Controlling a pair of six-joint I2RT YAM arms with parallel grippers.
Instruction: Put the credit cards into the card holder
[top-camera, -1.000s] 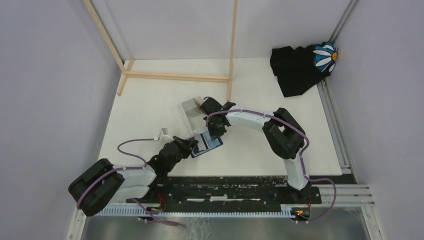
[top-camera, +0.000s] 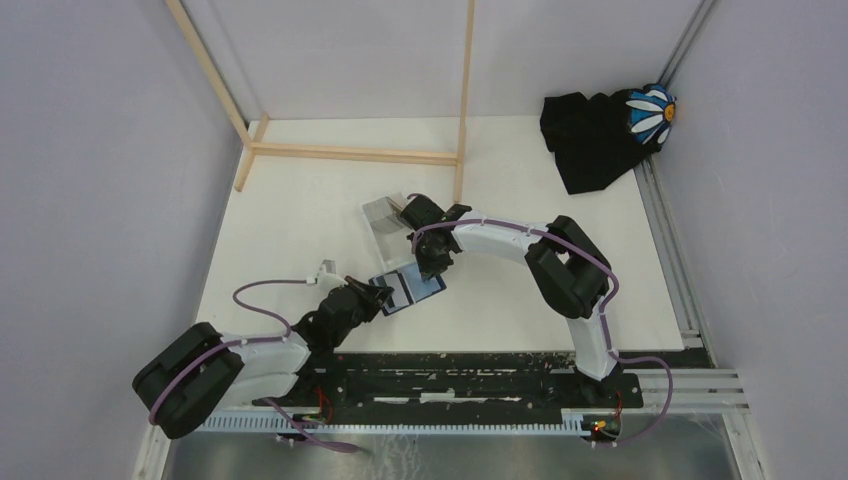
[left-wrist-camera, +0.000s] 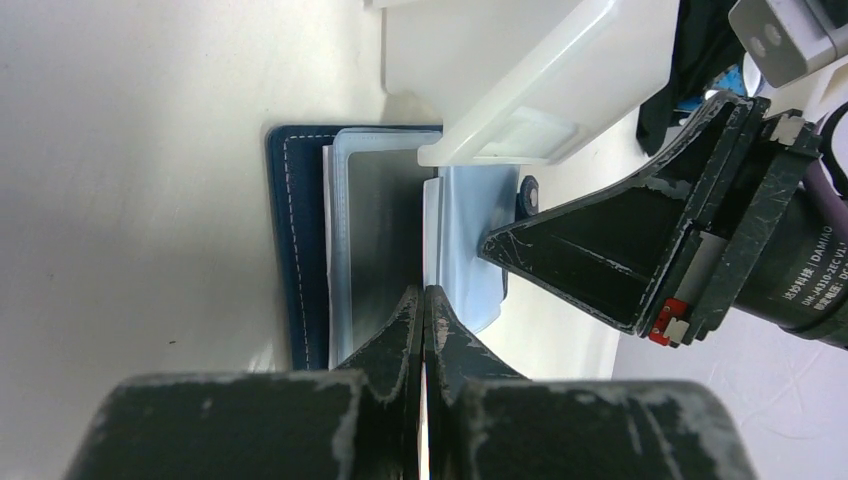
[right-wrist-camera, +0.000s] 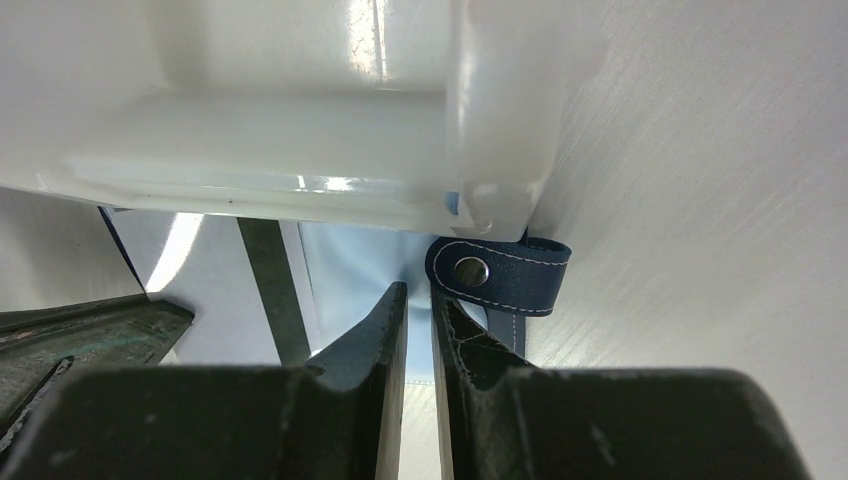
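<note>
The dark blue card holder (left-wrist-camera: 293, 215) lies spread on the table, with pale blue sleeves (right-wrist-camera: 350, 270) and a snap strap (right-wrist-camera: 515, 279). A white card with a dark stripe (right-wrist-camera: 270, 290) lies at its middle, apparently partly under a sleeve; how deep is unclear. Over the holder, my left gripper is shut on the white card, its edge held between the fingertips. My right gripper stands slightly open over the pale blue sleeve, close to the strap. Only pale blue shows in its narrow gap, and its fingertip (left-wrist-camera: 490, 245) appears to touch the sleeve.
Right behind the holder, a translucent white box (top-camera: 386, 225) covers part of it in both wrist views. Wooden bars (top-camera: 355, 154) cross the back, and a black cloth (top-camera: 590, 140) lies at the far right. Bare table (top-camera: 280, 215) stretches to the left.
My left gripper has shifted slightly left and toward the front edge. The white card with its stripe seems to lie a little further left as well. The right arm looks unmoved.
</note>
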